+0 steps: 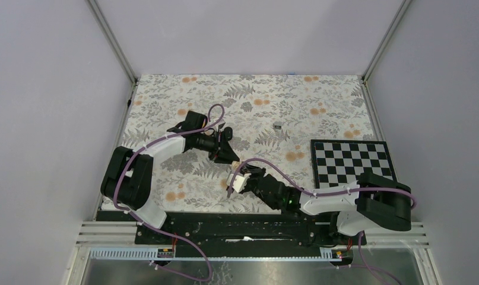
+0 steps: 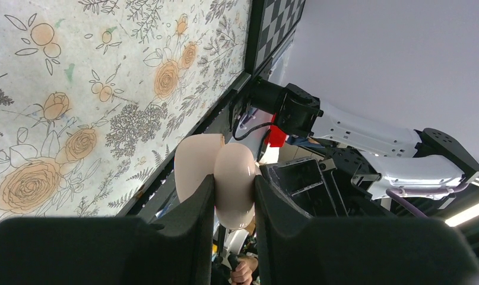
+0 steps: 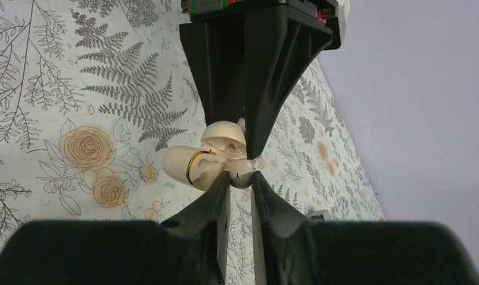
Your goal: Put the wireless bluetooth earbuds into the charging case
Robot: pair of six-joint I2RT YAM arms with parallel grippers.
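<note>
The cream charging case (image 3: 186, 166) is open like a clamshell, with a gold line along one half. My left gripper is shut on the case, its fingers (image 3: 266, 77) on the half that shows as a rounded shell. In the left wrist view the case's gripped half (image 2: 235, 178) hides the inside. A small cream earbud (image 3: 241, 172) sits between the fingertips of my right gripper, which is shut on it. That earbud is right against the opening of the case; how deep it sits cannot be told. The top view largely hides case and earbud.
A black-and-white checkerboard (image 1: 352, 163) lies at the right of the table. A small grey block (image 1: 277, 125) stands behind the grippers, and a dark round item (image 1: 228, 133) lies near the left arm. The back of the floral table is mostly clear.
</note>
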